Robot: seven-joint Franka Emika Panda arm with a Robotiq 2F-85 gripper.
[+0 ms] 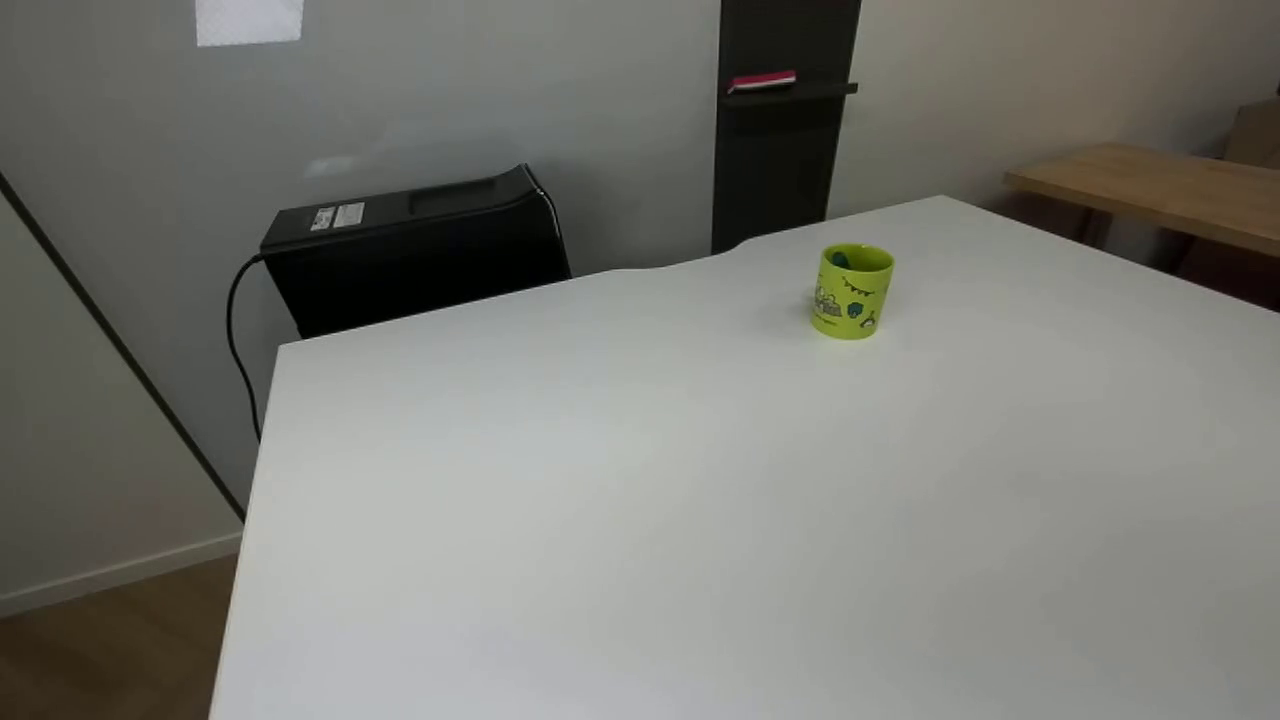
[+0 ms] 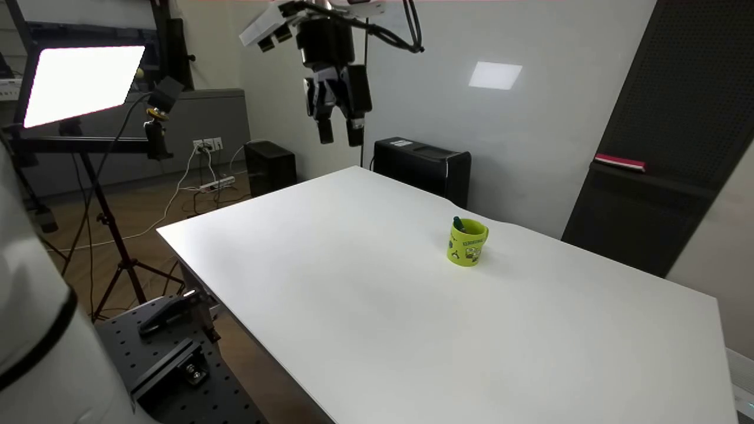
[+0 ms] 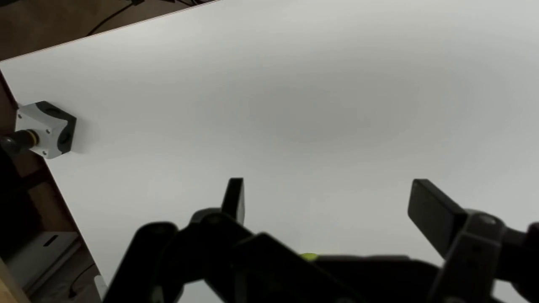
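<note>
A lime-green mug (image 1: 852,294) with dark printed pictures stands upright on the white table (image 1: 576,504). Inside it shows a dark teal object (image 2: 459,224), leaning against the rim; what it is I cannot make out. In exterior view 2 my gripper (image 2: 340,139) hangs high above the table, apart from the mug and to its upper left. Its fingers (image 3: 435,217) are spread wide in the wrist view, with only bare tabletop between them. Just a sliver of the mug (image 3: 309,256) peeks out there behind the gripper body.
A black box-shaped appliance (image 2: 422,166) stands behind the table's back edge. On the tabletop near its edge in the wrist view sits a grey box with a black knob (image 3: 45,130). Most of the table is clear. A lamp panel (image 2: 85,81) on a stand is at left.
</note>
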